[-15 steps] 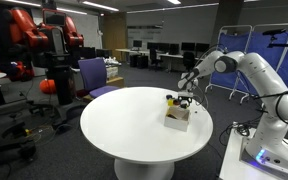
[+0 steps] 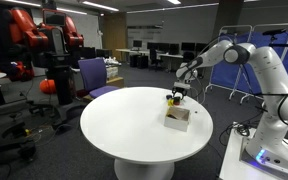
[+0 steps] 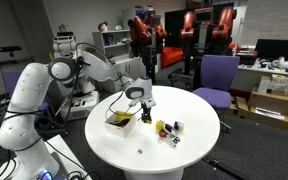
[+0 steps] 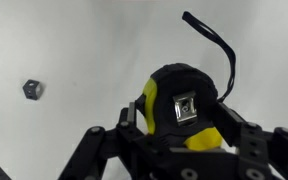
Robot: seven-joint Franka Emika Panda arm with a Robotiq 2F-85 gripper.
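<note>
A black and yellow tape measure [image 4: 180,99] with a black wrist strap [image 4: 222,45] is held up above the white table in the wrist view. My gripper is closed on it, its fingers at the tape measure's two sides. From exterior view 2, the gripper [image 3: 147,116] hangs just right of the open box [image 3: 122,126]. In exterior view 1 the gripper [image 2: 178,96] appears behind that box [image 2: 177,117]. The fingers touch the tape measure.
Several small items [image 3: 169,130], with red and yellow parts, are clustered right of the gripper in exterior view 2. A small dark nut-like piece [image 4: 32,89] lies apart on the left in the wrist view. Much of the round table [image 2: 129,125] is bare.
In exterior view 1 the arm is somewhat higher than about a second ago, and its hand is higher behind the box. The box has stayed in place.
</note>
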